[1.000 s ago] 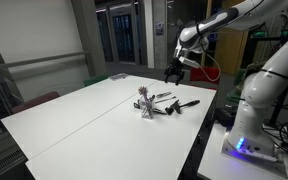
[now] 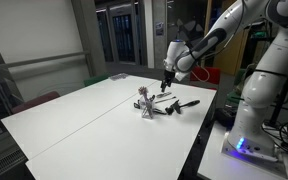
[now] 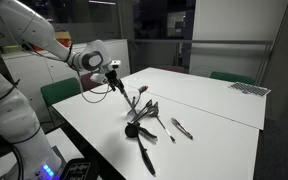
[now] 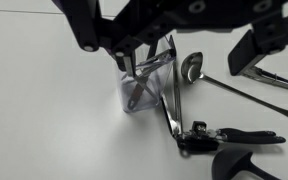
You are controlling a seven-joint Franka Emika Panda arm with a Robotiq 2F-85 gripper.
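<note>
My gripper (image 2: pixel 167 80) hangs over the far side of the cluster of utensils on the white table, its fingers open and nothing between them. In the wrist view its dark fingers stand wide apart at the top. A clear container (image 4: pixel 136 95) holding metal utensils is below the left finger. Beside it lie a metal ladle (image 4: pixel 192 68), a black-handled can opener (image 4: pixel 229 137) and a black utensil (image 4: pixel 239 165). Metal tongs (image 4: pixel 274 80) show partly from behind the right finger.
A long-handled black utensil (image 3: pixel 145 155) and a small utensil (image 3: pixel 182 130) lie apart from the cluster. Much of the white table (image 2: pixel 79 125) is bare. Chairs, including a green one (image 3: pixel 232 78), stand around its edges.
The arm has swung leftward in exterior view 1, bringing the gripper slightly left and lower, closer to the utensils. The utensils have not visibly moved.
</note>
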